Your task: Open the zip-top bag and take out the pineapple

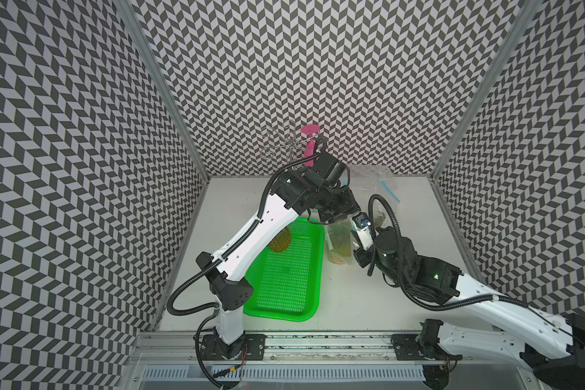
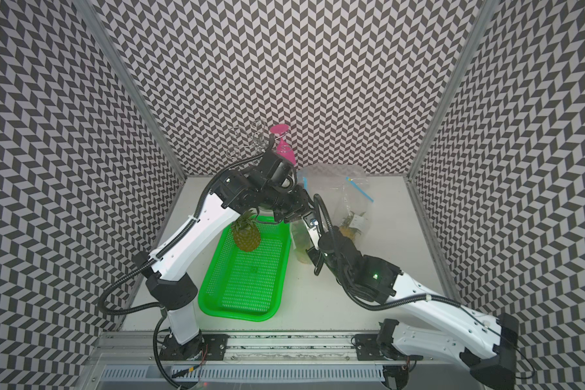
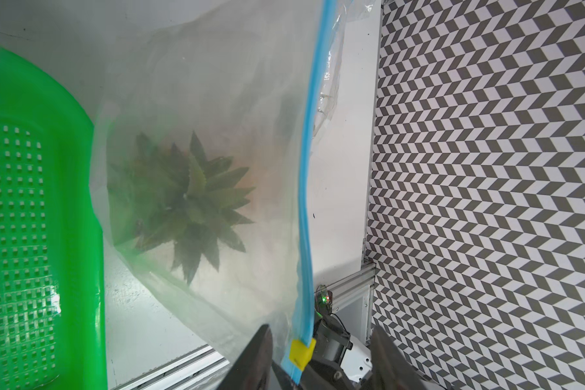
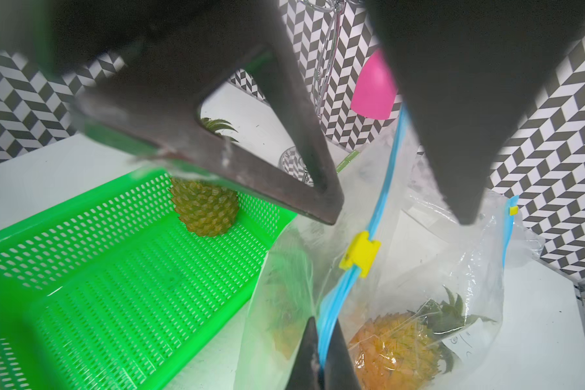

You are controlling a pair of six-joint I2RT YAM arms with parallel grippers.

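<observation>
A frosted zip top bag [image 3: 195,97] with a blue seal and yellow slider [image 4: 359,253] stands right of the green basket, a pineapple's crown [image 3: 191,201] showing through it. My left gripper is part open above the seal, fingers either side of the slider in the left wrist view. My right gripper is shut on the bag's seal below the slider. A second clear bag holding a pineapple [image 4: 390,351] lies to the right.
The green basket [image 2: 217,292] holds an unbagged pineapple [image 4: 204,201]. At the back are a pink object [image 2: 284,149] and clear wire-like items [image 2: 247,136]. The front right of the table is clear.
</observation>
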